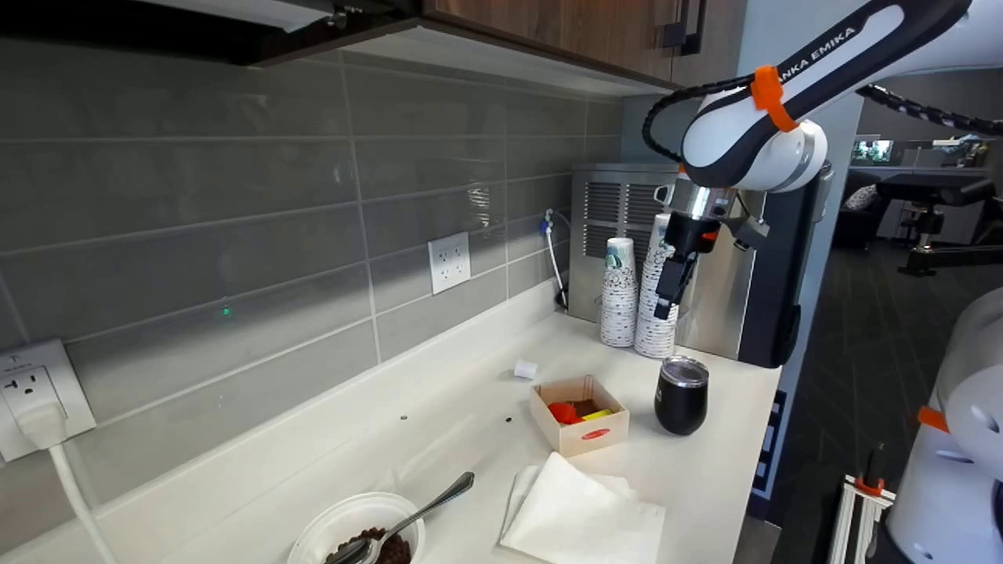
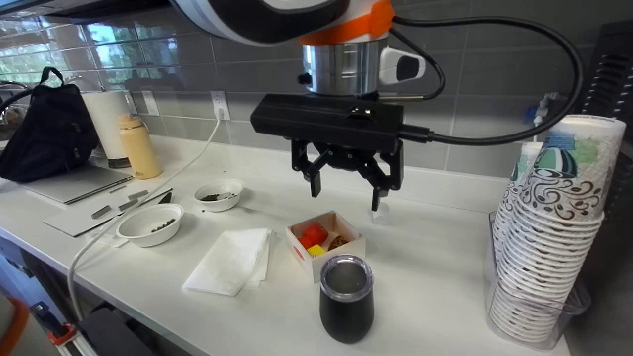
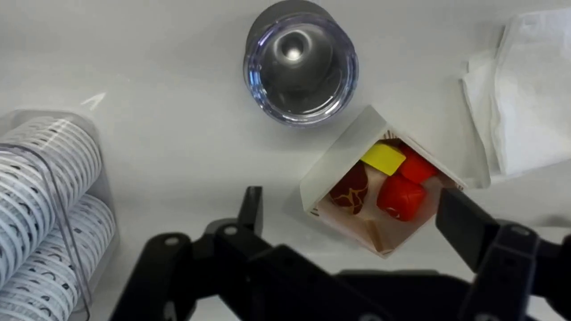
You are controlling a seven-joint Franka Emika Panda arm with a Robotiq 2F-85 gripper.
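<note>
High over the counter, my gripper (image 2: pixel 347 199) is open, with no object between its fingertips. Beneath it in exterior view 2 stands a small open box (image 2: pixel 301 256) of pale wood or card. In the wrist view the box (image 3: pixel 342 155) appears between the two spread fingers, well below them. Inside it lie red wrapped pieces (image 3: pixel 401 198), a yellow piece (image 3: pixel 383 158) and a dark brown patterned piece (image 3: pixel 351 188). A black tumbler (image 2: pixel 347 311) with a clear lid stands upright close beside the box.
Stacked paper cups (image 2: pixel 543 249) rise in a clear holder near the dark appliance. White napkins (image 2: pixel 231 261) lie flat past the box. A small white cup-like item (image 1: pixel 526 370) is near the wall, and a bowl with a spoon (image 1: pixel 414 515) sits farther along. Counter between tumbler and cups is clear.
</note>
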